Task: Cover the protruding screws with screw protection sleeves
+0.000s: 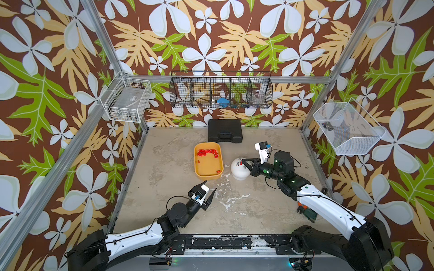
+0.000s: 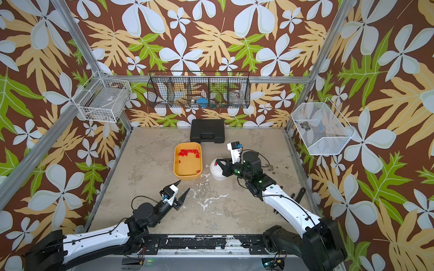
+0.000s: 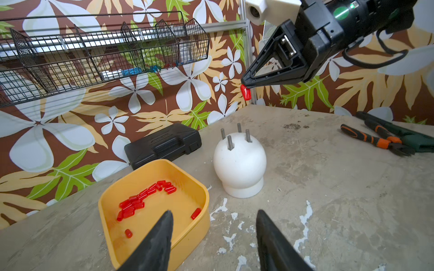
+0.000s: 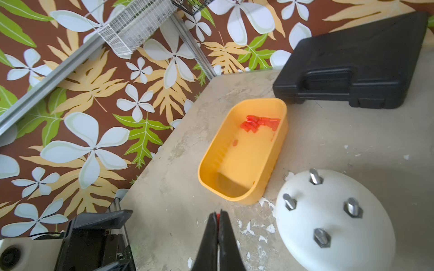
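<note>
A white dome [image 3: 239,167] stands on the table with several bare protruding screws [image 4: 321,237] on top. My right gripper is above it, shut on a red sleeve [image 3: 246,94] at its tips. My left gripper is part open with nothing between its fingers, low in front of the orange bin [image 3: 110,212] and left of the dome in the top views. Red sleeves [image 3: 171,190] lie in the bin, mostly clustered toward the back.
A black case [image 4: 348,67] lies behind the bin. Tools [image 3: 366,137] lie at the right side of the table. Wire baskets [image 1: 221,90] hang on the walls. The front middle and left of the table are clear.
</note>
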